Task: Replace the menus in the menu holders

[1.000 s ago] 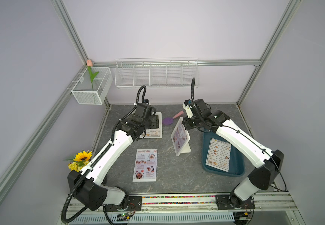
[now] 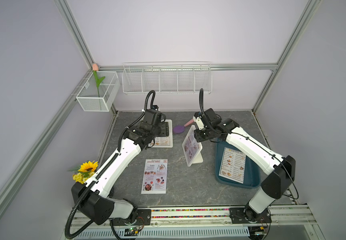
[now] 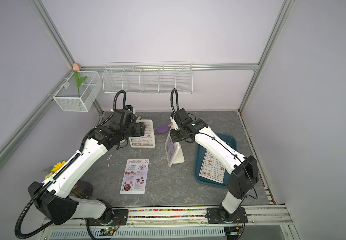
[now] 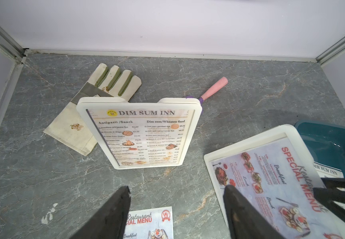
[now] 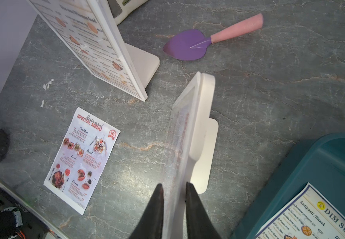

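One white menu holder [image 4: 138, 133] with a DIM SUM INN menu stands toward the back left. A second white holder [image 3: 173, 148], with a SPECIAL MENU in it, stands to its right, leaning back on its foot. My right gripper has its fingers apart on either side of that holder's upper edge; whether they press on it cannot be told. A loose SPECIAL MENU sheet [image 2: 155, 176] lies flat at the front left of centre. Above it and in front of the left holder, my left gripper hangs open and empty. Another DIM SUM INN sheet [image 2: 232, 164] rests in the tray.
A blue tray [image 2: 244, 185] sits at the right. A purple trowel [image 5: 186, 44] with a pink handle and a work glove [image 4: 72, 123] lie behind the holders. A sunflower pot stands at the left edge. Between loose sheet and tray, the front of the table is clear.
My right arm has shifted slightly left and down, its gripper coming lower at the right holder's top. The left arm, holders and sheets look unmoved.
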